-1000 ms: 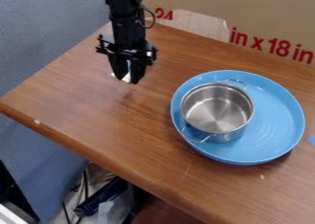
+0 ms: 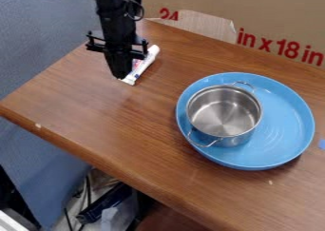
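My black gripper (image 2: pixel 121 64) hangs over the back left of the wooden table, just left of a white tube with pink-red print (image 2: pixel 141 66), which lies diagonally on the table. Whether the fingers are open or shut is not clear. A steel pot (image 2: pixel 223 114) with handles sits on a light blue plate (image 2: pixel 291 121) at the right.
A cardboard box (image 2: pixel 260 16) stands behind the table. The front left and middle of the wooden surface (image 2: pixel 102 121) are clear. The table's left edge drops to a blue-grey surface and clutter below.
My gripper has moved left, uncovering more of the tube. The pot and plate have stayed where they were.
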